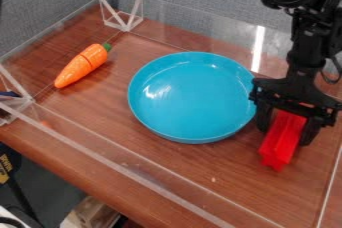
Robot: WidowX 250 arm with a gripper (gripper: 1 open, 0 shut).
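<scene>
My black gripper (287, 122) is down over a red block (281, 144) at the right of the table, its fingers on either side of the block's upper part; whether they are closed on it I cannot tell. A round blue plate (190, 96) lies in the middle, just left of the block. A toy carrot (80, 66) lies at the upper left.
The wooden table (154, 177) has a clear low border and white corner brackets (120, 20). Its front and back left are mostly bare. Some objects sit beyond the left edge.
</scene>
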